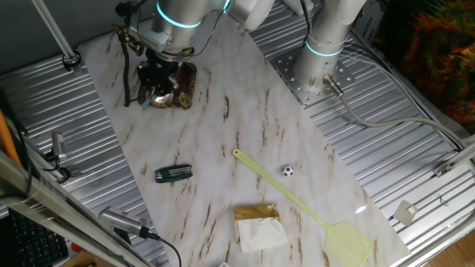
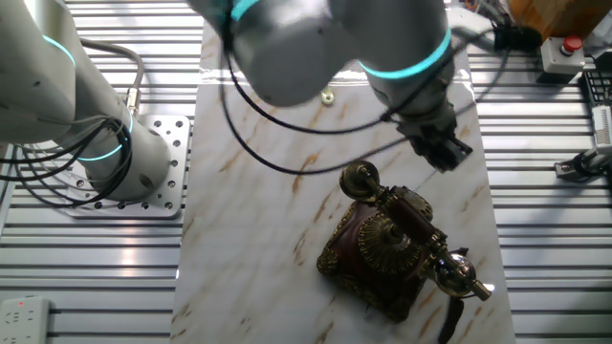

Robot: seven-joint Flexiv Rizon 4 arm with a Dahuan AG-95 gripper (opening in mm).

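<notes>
An antique-style telephone, dark red with brass trim, stands at the far left of the table in exterior view 1, its base (image 1: 184, 83) partly covered by the arm. In exterior view 2 the telephone (image 2: 368, 253) shows more fully, with its brass-ended handset (image 2: 413, 218) lying across the top. My gripper (image 1: 151, 93) is a dark shape over the telephone in exterior view 1, with a small bluish tip pointing down. The other view has the dark gripper (image 2: 448, 153) beside and above the handset. Its fingers are too dark and blurred to tell whether they are apart or together.
A green multitool-like object (image 1: 174, 173), a small black-and-white ball (image 1: 288, 170), a yellow-green fly swatter (image 1: 286, 191) and a gold-and-white packet (image 1: 260, 228) lie across the marble-patterned table (image 1: 208, 141). Much of the table's middle is bare. Loose black cables (image 2: 316, 172) hang from the arm.
</notes>
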